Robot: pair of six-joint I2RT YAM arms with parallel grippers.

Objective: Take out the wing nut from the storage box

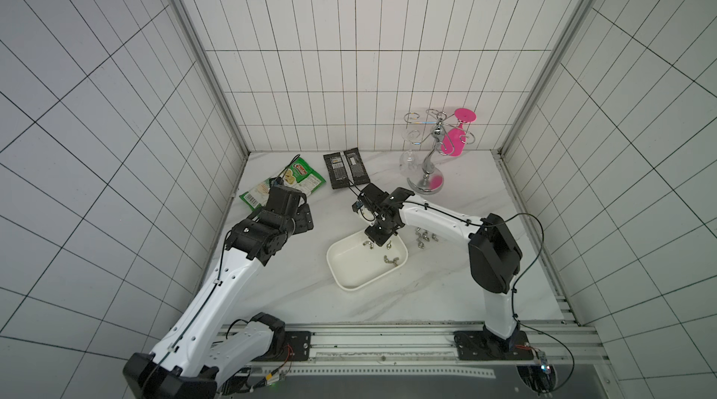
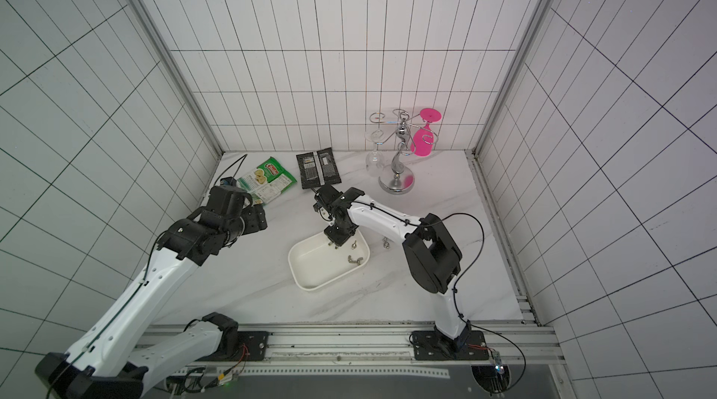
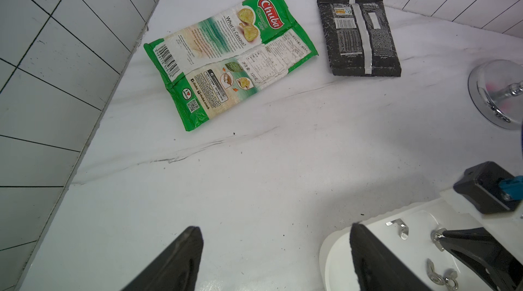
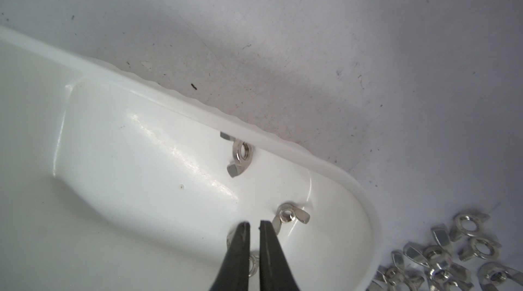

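Note:
The white storage box (image 1: 340,264) holds several silver wing nuts, among them one by its rim (image 4: 239,157), one near the rounded end (image 4: 288,214) and another partly behind my right fingertips in the right wrist view. My right gripper is over the box, its fingers nearly together; I cannot tell whether a nut is between them. My left gripper is open and empty, left of the box and above the table.
Loose wing nuts (image 4: 468,225) lie outside the box, to its right. A green snack bag (image 3: 228,57), a black packet (image 3: 356,35) and a chrome glass rack (image 1: 429,182) stand or lie at the back. The table left of the box is clear.

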